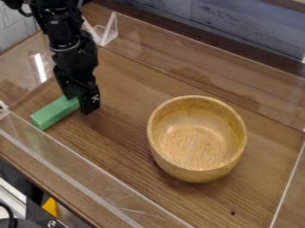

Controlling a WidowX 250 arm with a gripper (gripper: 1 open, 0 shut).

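My black gripper [78, 96] is low over the table at the left, its fingertips at the upper end of a green block [53, 113] that lies diagonally on the wood. The fingers partly cover that end of the block. I cannot make out whether they are closed on it.
A large yellow bowl [197, 134] sits to the right of centre. A clear plastic item [103, 28] is at the back behind the arm. The wooden table [215, 62] is bare at the back right and between gripper and bowl.
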